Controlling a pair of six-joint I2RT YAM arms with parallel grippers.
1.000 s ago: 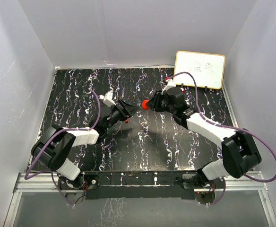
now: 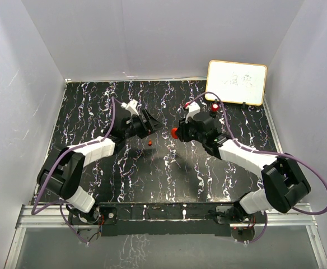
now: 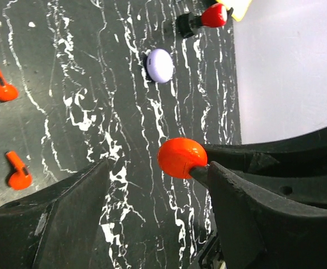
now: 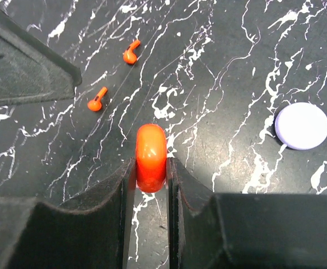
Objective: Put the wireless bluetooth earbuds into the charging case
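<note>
The glossy orange charging case (image 4: pixel 150 157) is held upright, clear of the table, with my right gripper (image 2: pixel 180 133) shut on its lower part. Its lid looks closed. My left gripper (image 2: pixel 154 125) hangs empty to the left of the case, its fingers (image 3: pixel 85 193) apart. In the left wrist view the case shows beyond the gap. Two orange earbuds lie on the dark marbled table: one earbud (image 3: pixel 4 89) is farther away, the other earbud (image 3: pixel 20 178) nearer. From the top only one small orange earbud (image 2: pixel 150 143) shows, below the left gripper.
A round lavender-white object (image 4: pixel 302 126) lies on the table. A red-topped black object (image 3: pixel 214 15) stands at the back right, by a whiteboard (image 2: pixel 236 82). The front middle of the table (image 2: pixel 158 179) is clear.
My right gripper has carried the case slightly to the right and toward the front, farther from the left gripper. The left gripper has shifted slightly, and the earbud below it shows more fully.
</note>
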